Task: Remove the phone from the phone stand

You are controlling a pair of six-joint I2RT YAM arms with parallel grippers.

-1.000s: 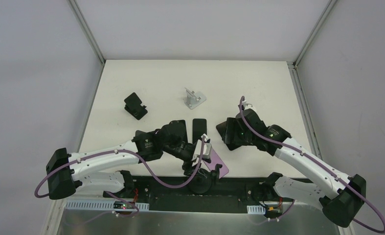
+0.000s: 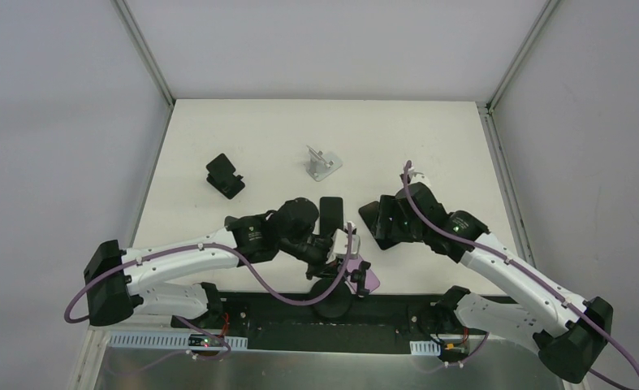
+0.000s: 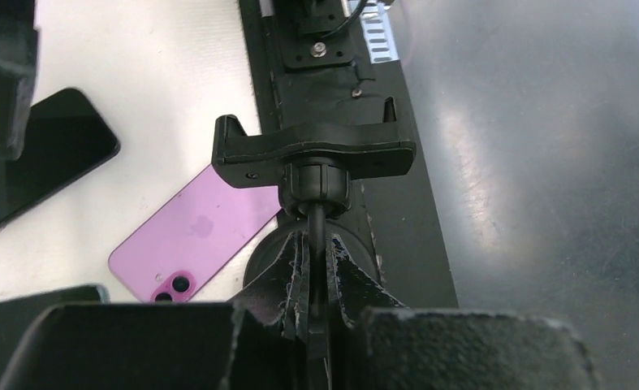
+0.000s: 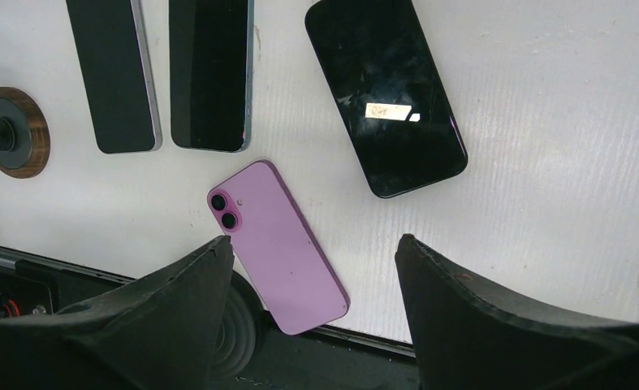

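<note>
A black phone stand with an empty clamp on a thin stem is at the table's front edge. My left gripper is shut on that stem, and the round base shows below. The pink phone lies flat, camera side up, apart from the clamp, its lower end reaching the table's front edge. Above it in the right wrist view, my right gripper stands open, fingers wide apart and holding nothing. From the top, the left gripper partly covers the pink phone.
Several dark phones lie flat nearby, one black phone under the right arm and another mid-table. A black stand and a silver stand are farther back. The back of the table is clear.
My left gripper and the black stand's clamp have shifted a little to the right, covering more of the pink phone from above. The right arm has barely moved.
</note>
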